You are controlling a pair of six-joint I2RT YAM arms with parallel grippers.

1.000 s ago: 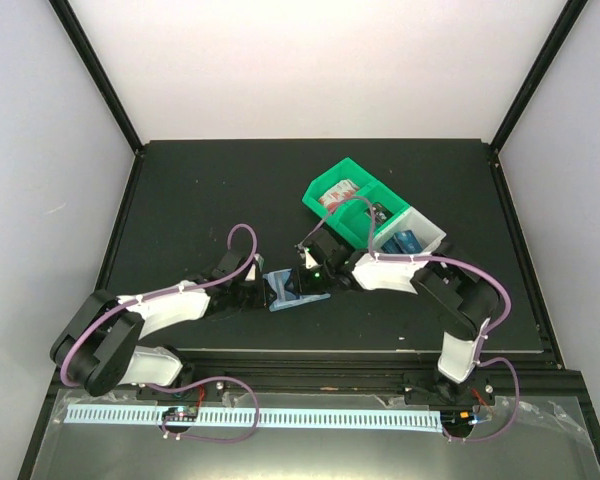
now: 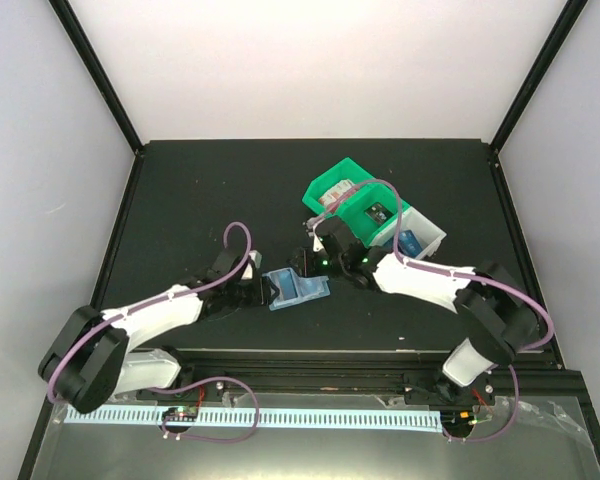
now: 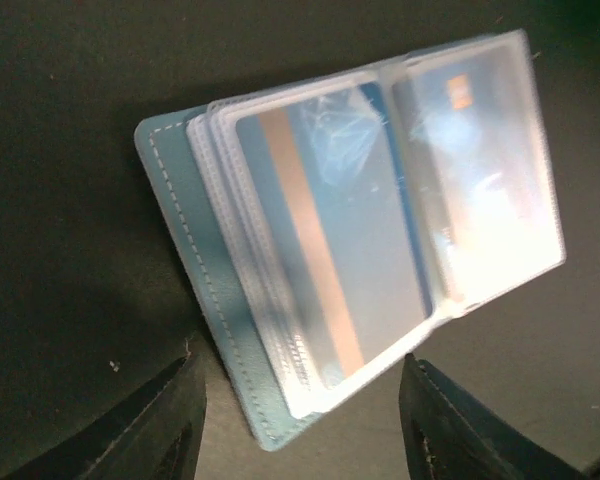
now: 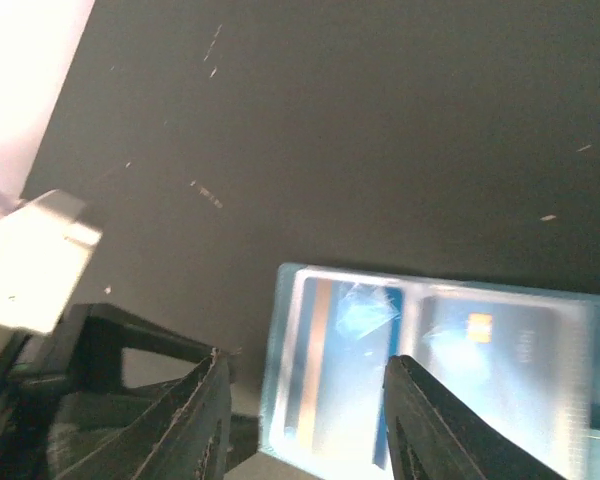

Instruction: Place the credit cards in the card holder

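The blue card holder (image 2: 300, 287) lies spread on the black table in front of both arms. A blue credit card with a tan stripe (image 3: 350, 225) lies inside its left clear sleeve, a narrow blue edge showing at the sleeve's right side. Behind the other clear sleeve is a card with a gold chip (image 3: 460, 92). My left gripper is open at the holder's near left end, its fingers apart from it. My right gripper is open and empty above the striped card; the left gripper's black fingers (image 4: 140, 335) show beside the holder.
Behind the holder to the right stands a green divided bin (image 2: 315, 186) with small items inside. Adjoining it, a white box (image 2: 438, 238) holds blue cards (image 2: 409, 243). Bare table lies at the left and back.
My right gripper has risen off the holder and moved back. The striped card has shifted deeper into its sleeve.
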